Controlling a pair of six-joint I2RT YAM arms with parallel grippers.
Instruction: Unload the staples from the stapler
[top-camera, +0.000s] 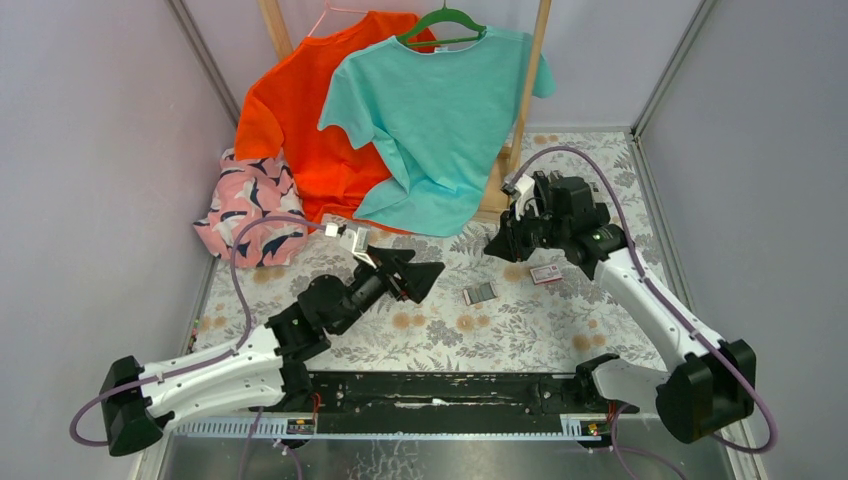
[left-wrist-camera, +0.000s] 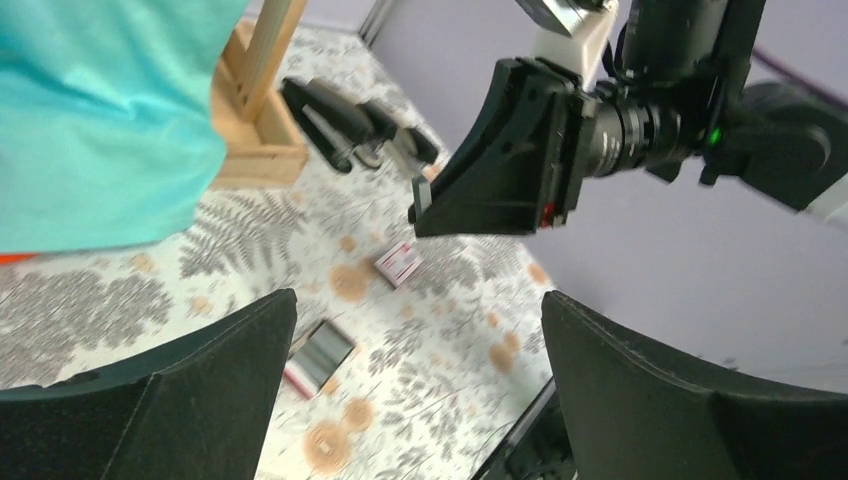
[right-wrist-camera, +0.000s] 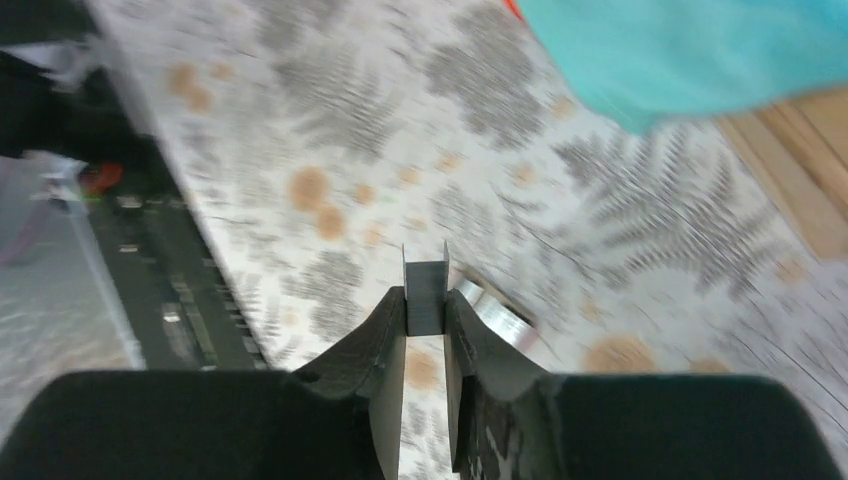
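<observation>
In the right wrist view my right gripper is shut on a small silver staple strip (right-wrist-camera: 425, 280). In the top view it hangs above the table's right middle. My left gripper (top-camera: 420, 278) stands open to its left, nothing between its fingers. A small grey-topped box (top-camera: 480, 293) and a pale, red-edged box (top-camera: 546, 273) lie on the patterned table. A dark object with silver parts, perhaps the stapler (left-wrist-camera: 325, 120), is at the back right, partly behind the right arm in the top view.
A wooden stand (top-camera: 490, 200) with teal (top-camera: 430, 130) and orange (top-camera: 280, 110) shirts fills the back; a pink patterned bundle (top-camera: 250, 215) lies at the left. The table's front middle (top-camera: 440, 340) is clear.
</observation>
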